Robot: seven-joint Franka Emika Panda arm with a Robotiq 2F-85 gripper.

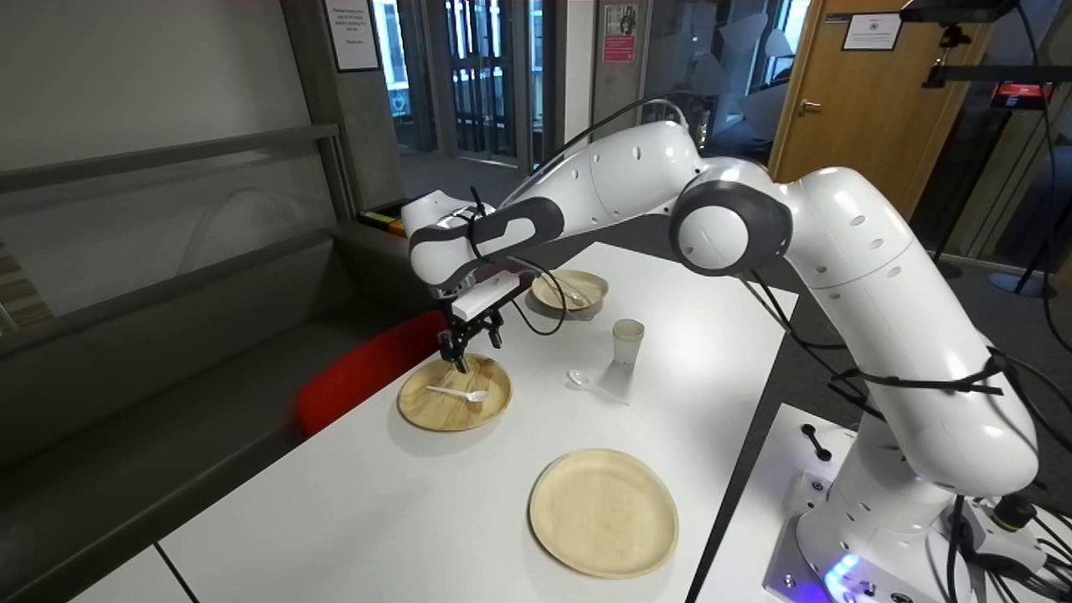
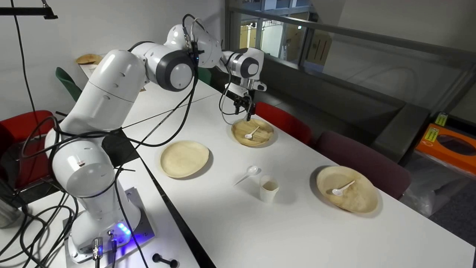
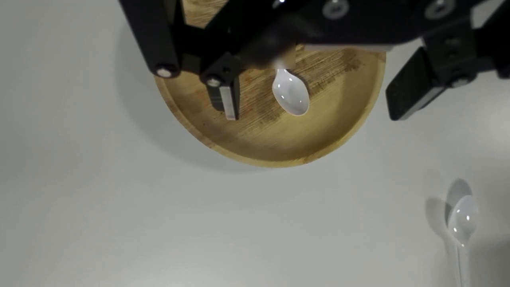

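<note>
My gripper (image 1: 480,343) hangs open above the far rim of a wooden plate (image 1: 427,409), its fingers (image 3: 228,98) wide apart and nothing held. On that plate lies a white spoon (image 1: 472,396); in the wrist view its bowl (image 3: 290,93) shows between the fingers, lower down, while my gripper's body hides its handle. A second white spoon (image 2: 253,170) rests on the bare table, close to a pale cup (image 2: 268,188) that stands upright. A third spoon (image 2: 343,188) lies in another round plate (image 2: 371,200).
An empty round plate (image 1: 603,512) sits at the near side of the white table (image 1: 332,507). A red chair (image 1: 367,372) stands against the table's edge beside the spoon's plate. Free table surface lies between the plates. A loose cable loops from my arm near the gripper.
</note>
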